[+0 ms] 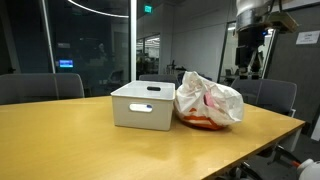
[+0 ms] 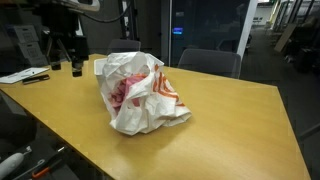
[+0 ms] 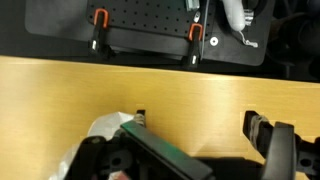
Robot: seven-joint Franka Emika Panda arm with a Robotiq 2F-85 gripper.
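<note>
My gripper (image 2: pixel 66 68) is open and empty, raised above the table end beside a crumpled white plastic bag (image 2: pixel 152 108). Orange-red print marks the bag, and something pink (image 2: pixel 130 92) shows at its opening or through it; the contents are mostly hidden. In exterior view 1 the bag (image 1: pixel 212 96) lies right of a white box (image 1: pixel 143 105) with a dark handle slot. Looking down from the wrist, bare wood lies between the fingertips, with a white edge of the bag (image 3: pixel 97 128) near the left finger.
The wooden table (image 1: pixel 60 140) has wide free room to the left in exterior view 1. Chairs (image 2: pixel 209 62) stand along its far side. A dark mounting plate (image 3: pixel 150 40) with clamps borders the table in the wrist view.
</note>
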